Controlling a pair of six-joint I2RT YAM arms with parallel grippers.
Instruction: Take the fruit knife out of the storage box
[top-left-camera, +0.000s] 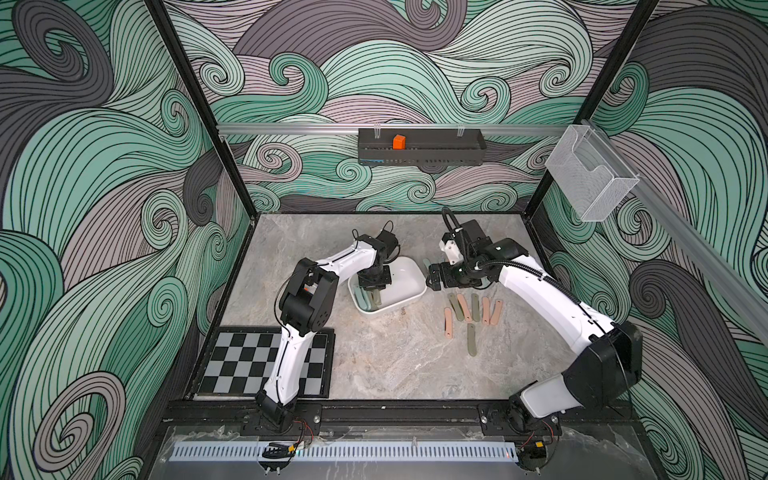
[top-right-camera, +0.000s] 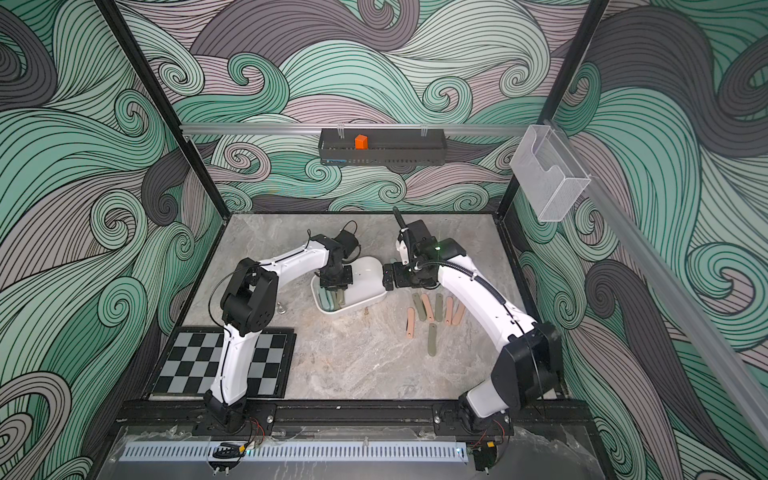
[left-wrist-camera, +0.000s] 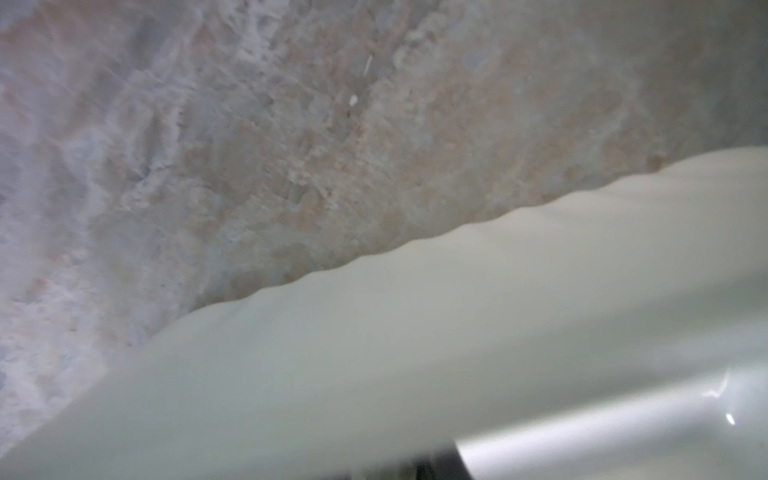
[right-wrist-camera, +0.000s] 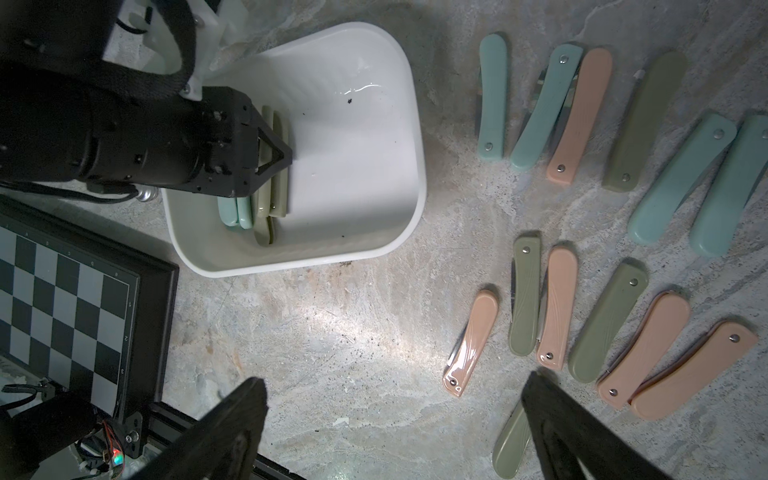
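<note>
The white storage box (right-wrist-camera: 352, 160) holds folded fruit knives, cyan (right-wrist-camera: 228, 210) and olive (right-wrist-camera: 279, 200), along its left side. My left gripper is down in the box over the olive knives; whether anything is between its fingers is unclear. The left wrist view is filled by the blurred box wall and tabletop, so its fingertips are hidden there. My right gripper stands open with nothing held, right of the box in the top views, looking down on it.
Many loose pink (right-wrist-camera: 468, 344), olive (right-wrist-camera: 605, 320) and cyan (right-wrist-camera: 492, 96) knives lie right of the box. A chessboard (right-wrist-camera: 60, 296) lies at the front left. Bare table (right-wrist-camera: 344, 336) is in front of the box.
</note>
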